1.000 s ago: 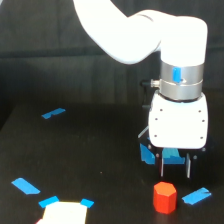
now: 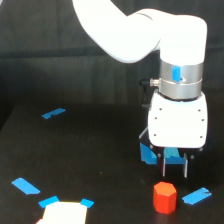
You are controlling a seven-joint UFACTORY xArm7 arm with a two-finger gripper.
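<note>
My white gripper point(image 2: 175, 160) hangs at the right of the camera view, its thin fingers pointing down and apart, above and just behind a red block point(image 2: 165, 198) on the black table. Whether anything lies between the fingers is hard to tell; blue shapes show behind them.
A cream-coloured object point(image 2: 65, 213) with a red patch beside it sits at the bottom left edge. Blue tape strips point(image 2: 25, 186) mark the table in several places. The middle and left of the table point(image 2: 80, 150) are mostly clear.
</note>
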